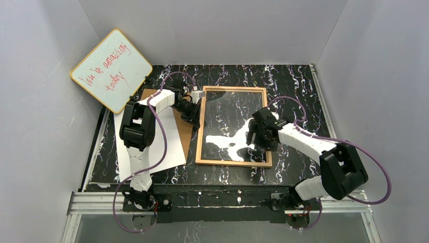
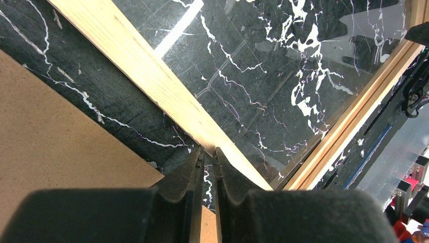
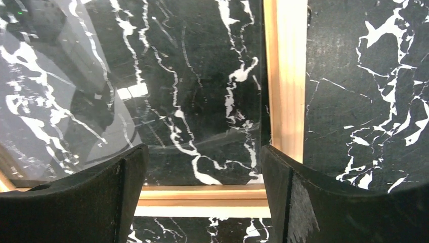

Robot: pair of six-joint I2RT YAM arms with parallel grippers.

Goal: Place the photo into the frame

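Observation:
The wooden frame (image 1: pixel 231 163) lies flat on the dark marble table, its marble-veined interior showing through a glossy clear pane (image 3: pixel 202 101). My left gripper is at the frame's left bar (image 2: pixel 152 76). Its fingertips are slightly parted, with a narrow gap and nothing held between them. Over the lower right corner of the frame, my right gripper stands wide open and empty. A blank white sheet (image 1: pixel 174 144) lies left of the frame; whether it is the photo, I cannot tell. No picture side shows in any view.
A brown board (image 1: pixel 184 132) lies partly under the white sheet, close to the frame's left side. At the back left leans a whiteboard (image 1: pixel 111 68) with red writing. Bare marble (image 1: pixel 298 96) is free to the right of the frame.

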